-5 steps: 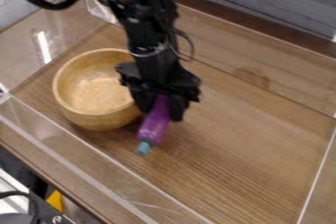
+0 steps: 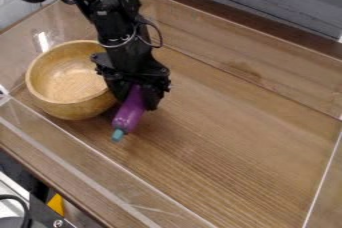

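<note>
The black robot arm reaches down from the upper left, its gripper (image 2: pixel 134 94) low beside the right rim of a tan bowl (image 2: pixel 56 82). The gripper is shut on a purple bottle (image 2: pixel 130 114) with a teal tip, which hangs tilted, tip toward the lower front, just right of the bowl. The fingertips are partly hidden behind the dark gripper body and the bottle.
The wooden table (image 2: pixel 227 152) is clear to the right and front. A pale wall runs along the back. Cables and a small yellow object lie beyond the table's lower-left edge.
Over the last second the gripper and purple bottle have moved left.
</note>
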